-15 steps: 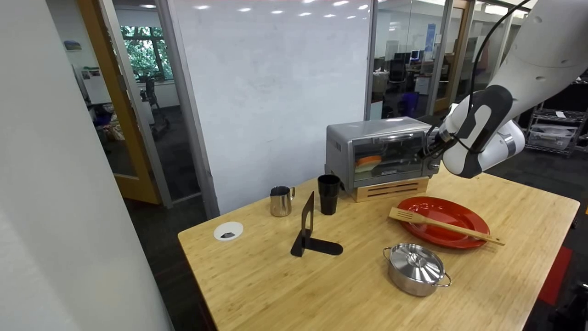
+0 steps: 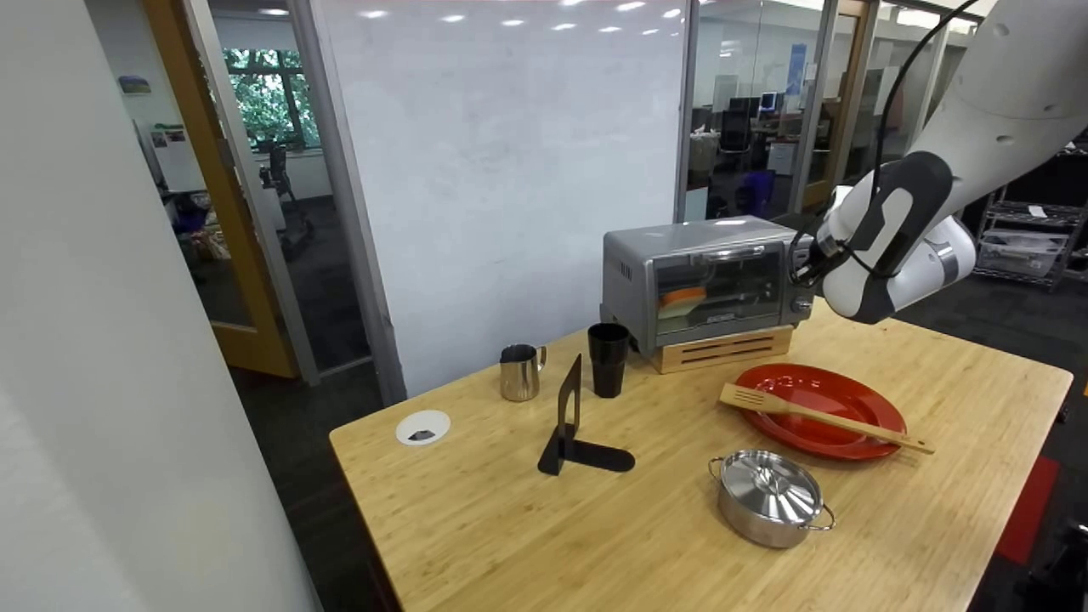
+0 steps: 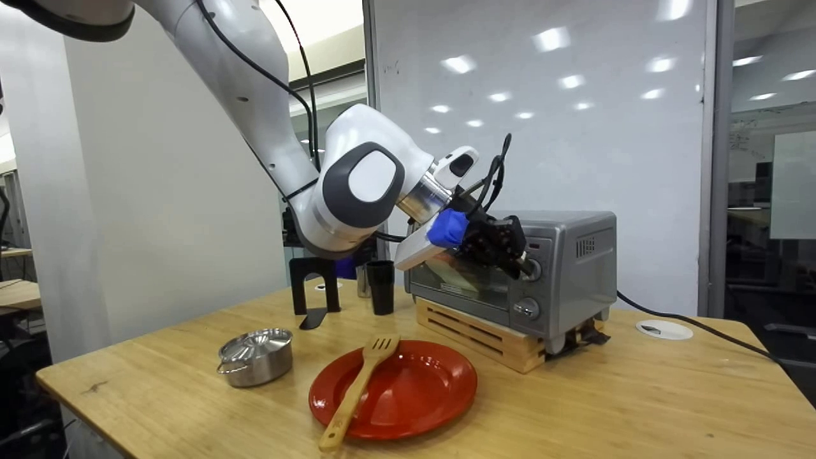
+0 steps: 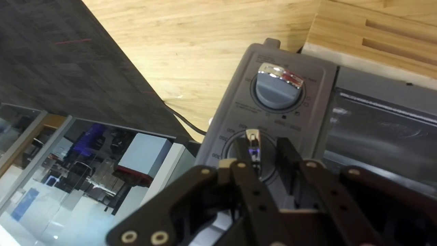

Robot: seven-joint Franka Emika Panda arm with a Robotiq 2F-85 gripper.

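Observation:
A grey toaster oven (image 2: 704,275) stands at the back of the table, its door closed. My gripper is at the oven's upper control knob (image 4: 254,158), shut on it with one finger on each side of its silvery ridge. The ridge lies close to the left finger in the wrist view; contact on the right is hard to tell. The lower knob (image 4: 278,86) is free. In the second exterior view the gripper (image 3: 523,265) reaches the control panel from the front, and part of the upper knob shows beside it.
The oven rests on a wooden stand (image 3: 482,336). In front lie a red plate (image 2: 806,384) with a wooden spatula (image 2: 836,418) across it and a lidded pot (image 2: 770,500). A black cup (image 2: 609,362), metal pitcher (image 2: 520,374) and black bookend (image 2: 571,439) stand left.
My gripper has shifted slightly to the right and up at the oven's control panel in the first exterior view, and the wrist has tilted a little. The tabletop items have not moved.

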